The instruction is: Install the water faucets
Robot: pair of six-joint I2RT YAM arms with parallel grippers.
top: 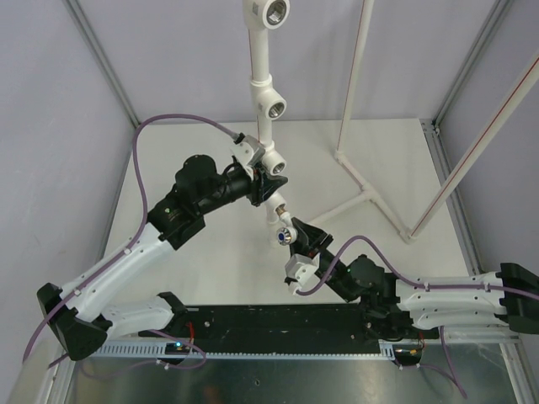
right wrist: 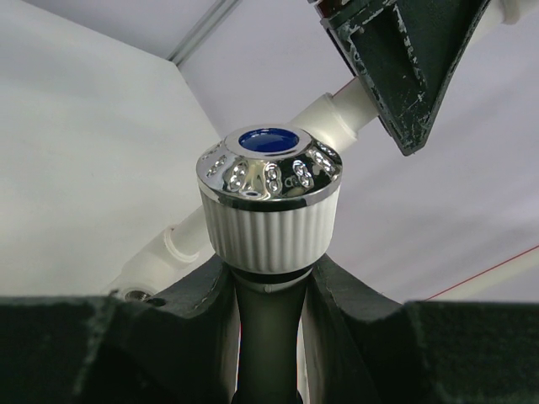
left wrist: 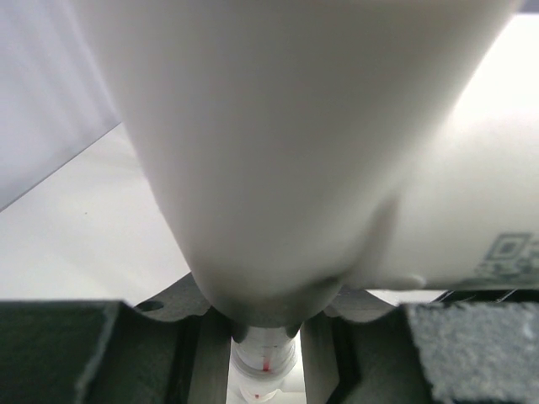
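A white pipe [top: 260, 59] with several side sockets runs down the middle of the top view. My left gripper [top: 271, 178] is shut on this pipe, just above its lowest socket; in the left wrist view the white pipe [left wrist: 269, 168] fills most of the picture between the fingers. My right gripper [top: 300, 239] is shut on the faucet, whose handle [top: 287, 236] has a blue centre. The faucet's threaded end [top: 281, 210] is at the lowest socket; whether it sits inside cannot be told. In the right wrist view the faucet's chrome-and-white knob [right wrist: 269, 198] stands above the fingers.
A thin white pipe frame [top: 370, 195] stands to the right on the white table [top: 194, 269]. Close beyond the faucet, a dark finger of my left gripper shows in the right wrist view. The table's left part is clear.
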